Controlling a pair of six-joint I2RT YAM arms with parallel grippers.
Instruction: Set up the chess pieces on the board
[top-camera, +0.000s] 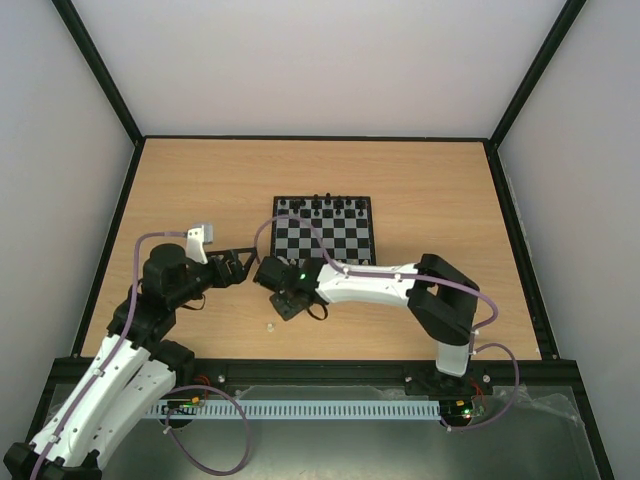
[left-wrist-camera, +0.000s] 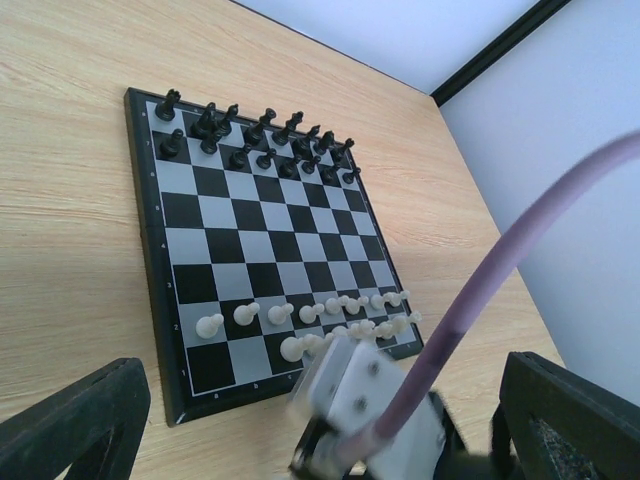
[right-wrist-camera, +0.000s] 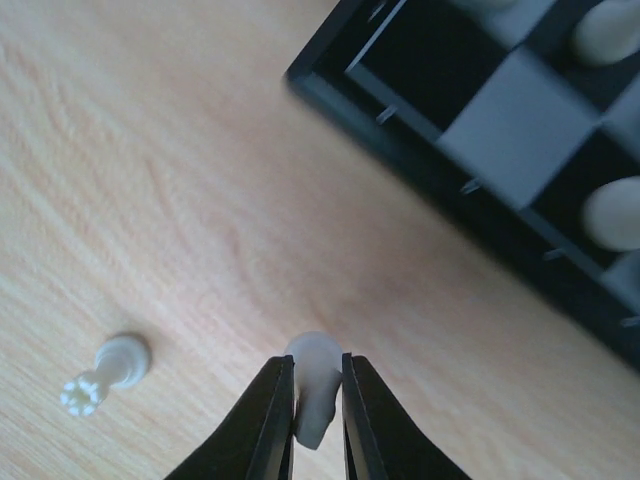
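The chessboard (left-wrist-camera: 262, 250) carries black pieces (left-wrist-camera: 205, 122) along its far rows and white pieces (left-wrist-camera: 245, 312) along its near rows. In the right wrist view my right gripper is shut on a white piece (right-wrist-camera: 317, 365), over the wood in front of the board's corner (right-wrist-camera: 330, 75). Another white piece (right-wrist-camera: 118, 362) stands on the table to its left. My left gripper (top-camera: 246, 258) hangs left of the board, open and empty; its fingers frame the lower corners of the left wrist view.
The table (top-camera: 190, 170) is clear behind and to the sides of the board. Dark frame edges and walls bound it. The right arm (top-camera: 375, 285) lies across the front of the board.
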